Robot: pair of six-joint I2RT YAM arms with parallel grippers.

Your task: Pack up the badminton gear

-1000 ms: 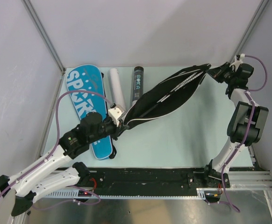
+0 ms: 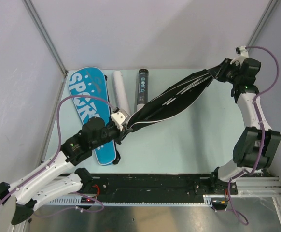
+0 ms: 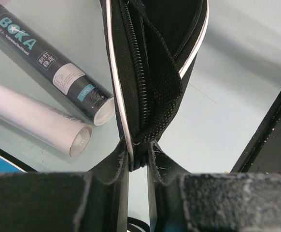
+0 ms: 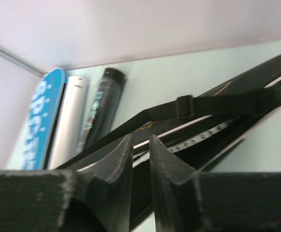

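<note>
A long black racket bag [image 2: 172, 99] with white piping stretches diagonally between my two grippers, its side gaping, with a pale strip inside. My left gripper is shut on its narrow lower end, where zipper and webbing bunch between the fingertips. At the upper right end my right gripper [image 2: 215, 73] overlaps the bag. In the right wrist view its fingers [image 4: 161, 162] stand slightly apart, with the bag [image 4: 189, 140] seen through the gap and a buckled strap [image 4: 213, 105] crossing ahead. Whether those fingertips touch the cloth is unclear.
Left of the bag lie a dark BOKA shuttlecock tube [image 2: 142, 87], a white tube [image 2: 120, 89] and a blue racket cover [image 2: 90, 91] partly under my left arm. Free table surface [image 2: 179, 150] spreads below the bag and to its right.
Over the last second, my right gripper has shifted at the bag's upper end and now covers its tip. That end looks narrower. The left gripper has stayed put.
</note>
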